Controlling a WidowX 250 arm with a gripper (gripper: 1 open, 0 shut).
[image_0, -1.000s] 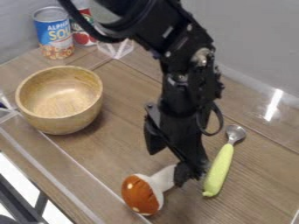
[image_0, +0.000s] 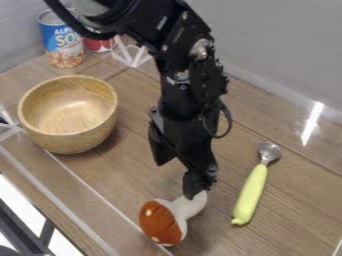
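Note:
My gripper (image_0: 182, 170) hangs open over the middle of the wooden counter, its black fingers pointing down, one tip low just beside the stem end of an orange-and-white mushroom-shaped object (image_0: 162, 222). That object lies on its side in the lower middle. To its right lies a utensil with a pale yellow-green handle (image_0: 250, 192) and a metal head. A wooden bowl (image_0: 67, 129) sits at the left.
At the back left stand a blue soup can (image_0: 62, 43) and a red can (image_0: 98, 44), near a clear plastic item. A grey wall runs behind. Bare counter (image_0: 287, 215) lies at the right; the counter's edge is at lower left.
My gripper has moved up and to the left, away from the yellow-green utensil. The objects on the counter look unmoved.

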